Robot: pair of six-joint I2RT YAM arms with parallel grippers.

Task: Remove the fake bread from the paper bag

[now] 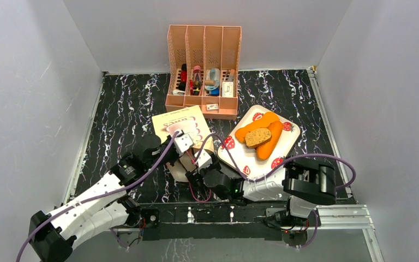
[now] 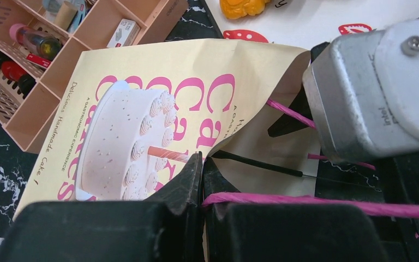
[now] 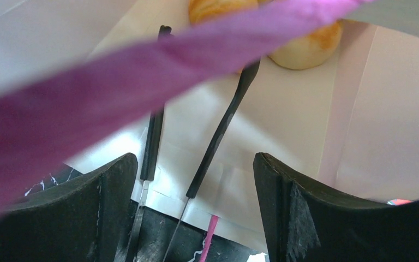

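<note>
The cream paper bag (image 1: 180, 117) with a printed cake (image 2: 120, 142) lies tilted between my grippers. My left gripper is shut on the bag's edge. My right gripper faces into the bag's opening with its fingers apart, nothing seen held between them. Deep inside the bag, in the right wrist view, golden bread rolls (image 3: 305, 49) are partly hidden behind a blurred purple band. Dark thin strips and a pink cord lie across the opening.
A pink divided organiser (image 1: 204, 43) with small items stands at the back. To the right, a strawberry-print tray (image 1: 239, 160) holds orange bread and a brown slice. Marble table is clear at the far left and right.
</note>
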